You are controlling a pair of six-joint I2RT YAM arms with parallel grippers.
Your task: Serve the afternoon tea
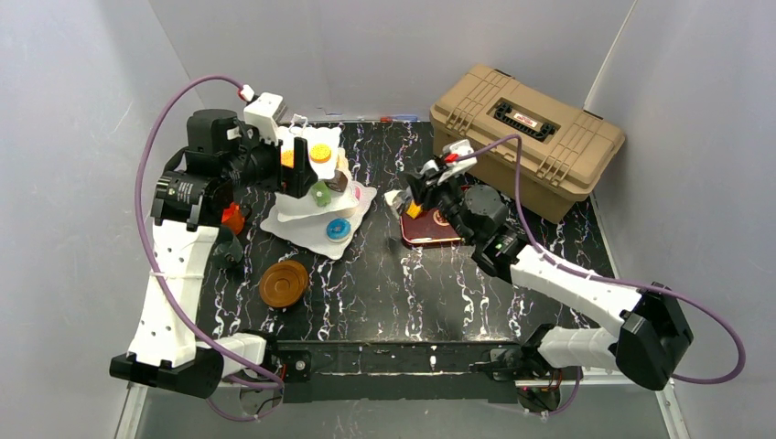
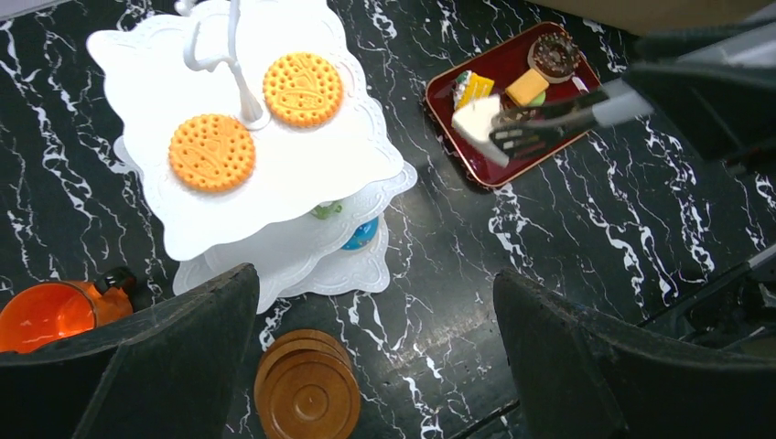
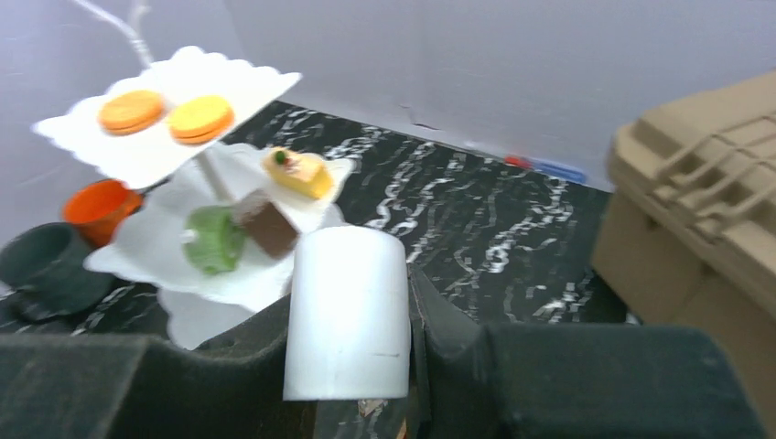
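Observation:
A white tiered stand holds two cookies point(image 2: 303, 89) on top, with a yellow cake point(image 3: 299, 172), brown piece point(image 3: 264, 221) and green piece point(image 3: 210, 240) below, and a blue piece point(image 1: 338, 230) on the bottom. My left gripper is open above the stand's left side. My right gripper is raised off the red tray point(image 2: 503, 170), holding a metal utensil point(image 2: 567, 117) with a white end piece point(image 3: 346, 311) in front of the fingers; exactly what that piece is, I cannot tell. The tray holds a chocolate donut point(image 2: 554, 57) and small cakes point(image 2: 474, 85).
An orange cup point(image 2: 46, 316), a dark mug point(image 3: 50, 270) and stacked brown saucers point(image 2: 307, 393) stand at the left. A tan case point(image 1: 526, 137) fills the back right. The front middle of the dark table is clear.

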